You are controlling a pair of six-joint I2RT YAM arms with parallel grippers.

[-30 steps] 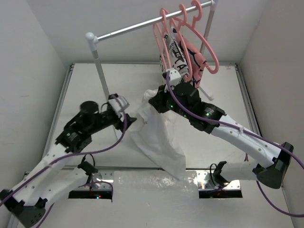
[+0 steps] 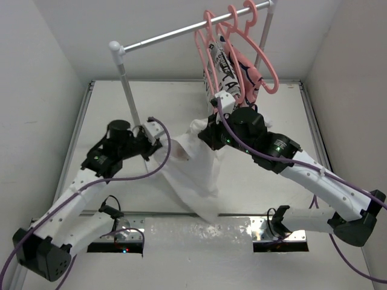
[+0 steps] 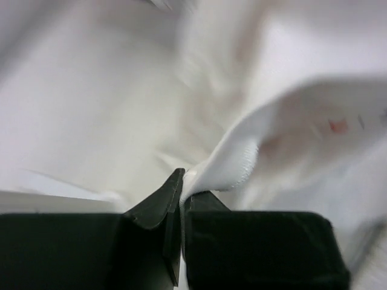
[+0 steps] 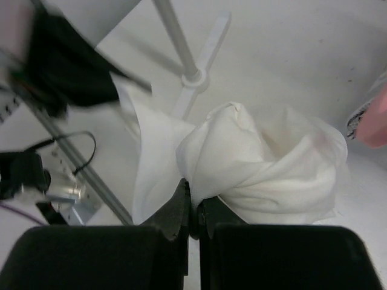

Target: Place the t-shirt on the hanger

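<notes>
A white t-shirt [image 2: 196, 166] hangs between my two arms, its lower end drooping towards the front of the table. In the left wrist view my left gripper is shut on a fold of the shirt [image 3: 233, 166]. My right gripper is shut too, pinching a bunched part of the cloth [image 4: 260, 166]. Pink hangers [image 2: 266, 66] hang from the rail at upper right, just behind the right gripper [image 2: 211, 130].
A white rack rail [image 2: 163, 37] crosses above the table, its left post [image 2: 128, 90] standing behind my left arm. Patterned clothes [image 2: 225, 69] hang among the pink hangers. The table's left back area is clear.
My left gripper has drawn the shirt's cloth out to the left. The shirt's lower end swung left. The right gripper shifted slightly.
</notes>
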